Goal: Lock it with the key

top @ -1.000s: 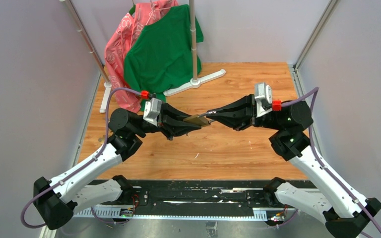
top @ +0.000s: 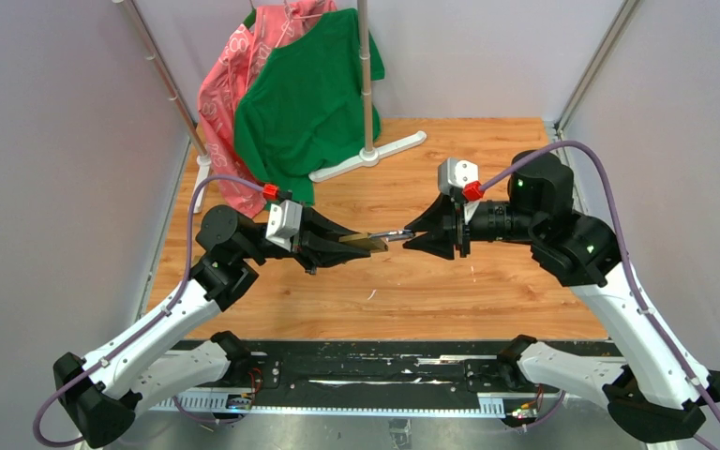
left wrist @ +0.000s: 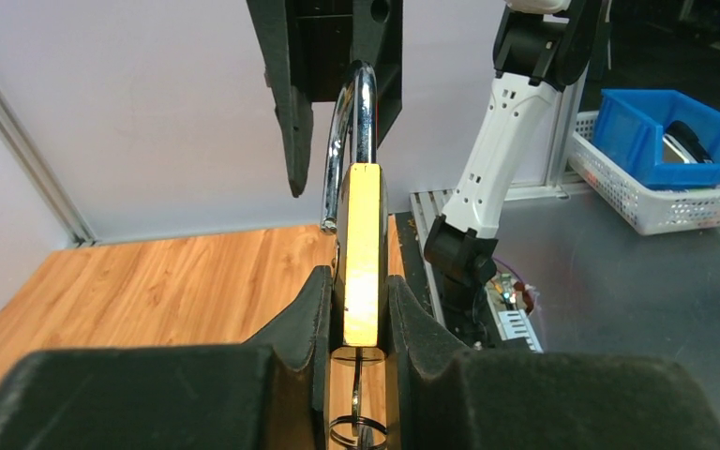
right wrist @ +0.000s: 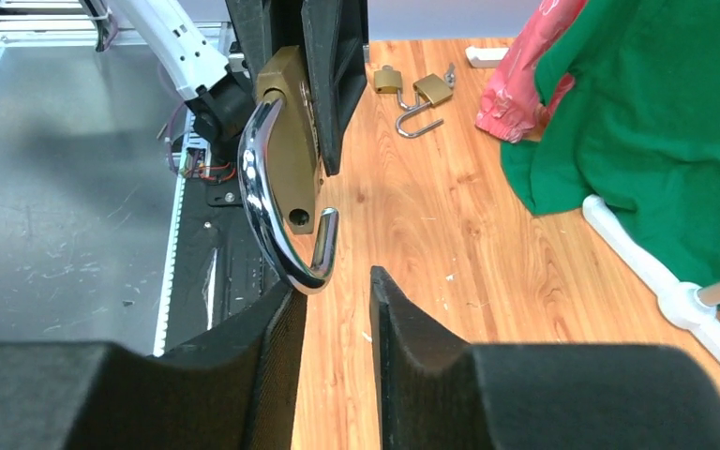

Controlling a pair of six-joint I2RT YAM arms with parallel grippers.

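A brass padlock (left wrist: 362,253) is held between the fingertips of my left gripper (top: 364,242). Its silver shackle (right wrist: 261,187) points toward the right arm, and the free end stands outside the body, clear of the hole (right wrist: 298,217). Below the lock in the left wrist view, a key with a ring (left wrist: 358,427) hangs between the left fingers. My right gripper is part open, its fingers around the shackle's curved end. In the right wrist view, that bend lies close to the left-hand finger (right wrist: 279,361); whether they touch I cannot tell.
More padlocks (right wrist: 433,89) lie on the wooden table (top: 478,300), seen in the right wrist view. Green (top: 309,103) and pink clothes hang at the back on a rack with white feet (top: 366,159). The table's right side is clear.
A second ago the right fingers were closed at the shackle; now they are apart. Now they are farther apart, and the right wrist has turned. The left arm with the lock has shifted slightly left.
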